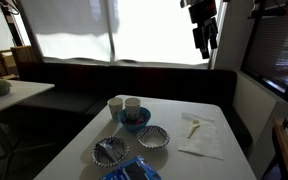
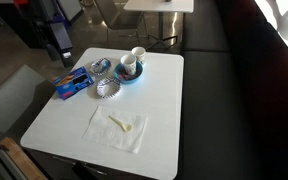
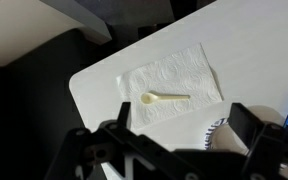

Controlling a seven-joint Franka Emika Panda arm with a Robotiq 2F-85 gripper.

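Note:
My gripper [image 1: 206, 50] hangs in the air above the far right side of the table, well clear of everything on it. In the wrist view its two dark fingers [image 3: 246, 122] stand wide apart, with nothing held between them, so it is open. Below lies a pale cream spoon [image 3: 164, 97] on a white paper towel [image 3: 189, 70]. Both bowls of patterned paper, one empty [image 1: 155, 138] and one with something inside [image 1: 96, 155], sit near a blue bowl [image 2: 129, 76]. Two white cups [image 2: 138, 53] stand at that bowl; whether they are inside it is unclear.
A blue package [image 2: 74, 84] lies by the table edge beside the paper bowls. Dark bench seating [image 2: 219, 100] runs along the table. Bare white tabletop [image 2: 164, 105] surrounds the towel.

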